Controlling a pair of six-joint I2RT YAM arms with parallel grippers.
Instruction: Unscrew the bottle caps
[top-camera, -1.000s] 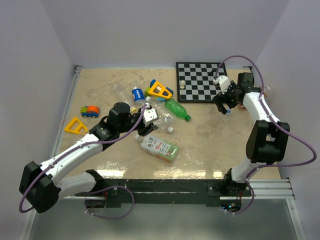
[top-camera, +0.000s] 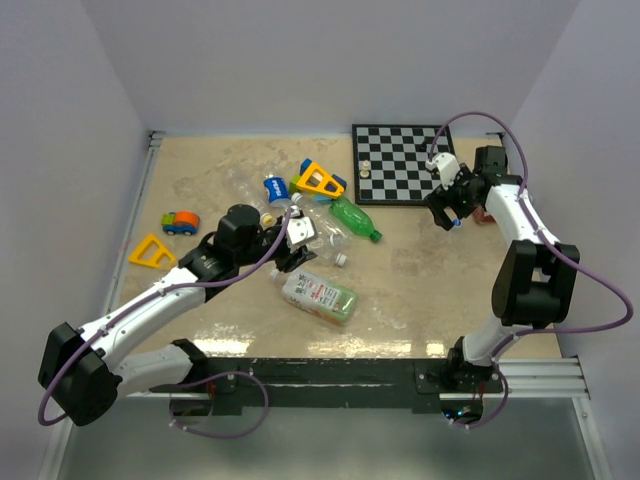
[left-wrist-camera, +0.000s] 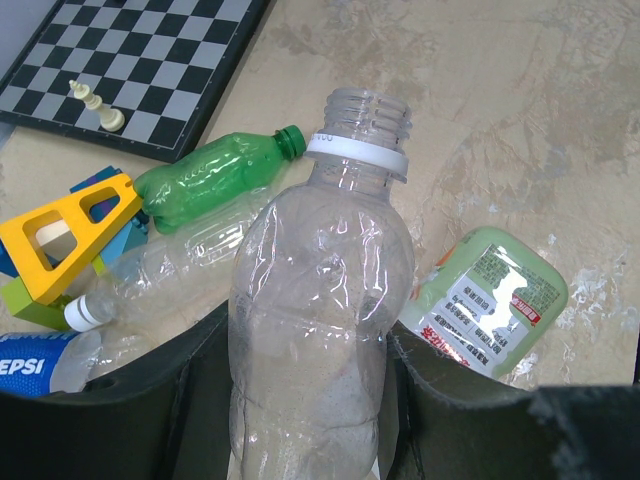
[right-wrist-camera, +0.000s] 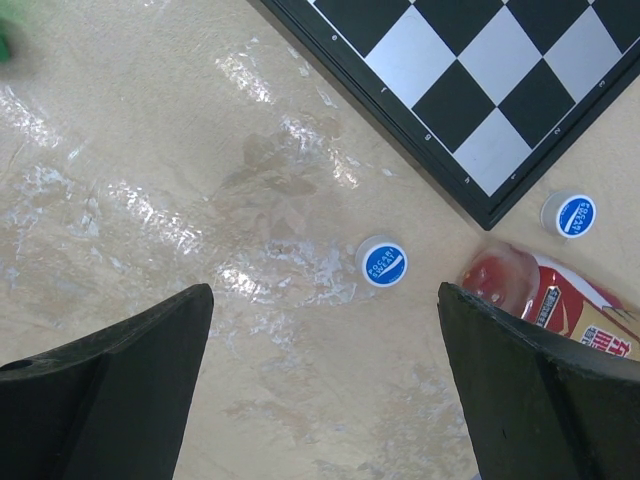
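Note:
In the left wrist view a clear bottle (left-wrist-camera: 320, 300) with an uncapped threaded neck is held by my left gripper above the table. Behind it lie a green bottle (left-wrist-camera: 210, 175) with its cap on, a clear bottle (left-wrist-camera: 180, 270) with a white cap, a Pepsi bottle (left-wrist-camera: 40, 362) and a green-labelled bottle (left-wrist-camera: 480, 300). My right gripper stands open and empty. Below it, two loose white caps (right-wrist-camera: 382, 262) with blue tops rest on the table beside a red-labelled bottle (right-wrist-camera: 560, 305).
A chessboard (top-camera: 400, 160) with chess pieces lies at the back. Toy blocks (top-camera: 320, 178), a toy truck (top-camera: 180, 222) and a yellow triangle (top-camera: 150, 250) are on the left half. The front middle and right of the table is largely clear.
Both arms look almost unchanged in the top view; the right gripper has shifted very slightly.

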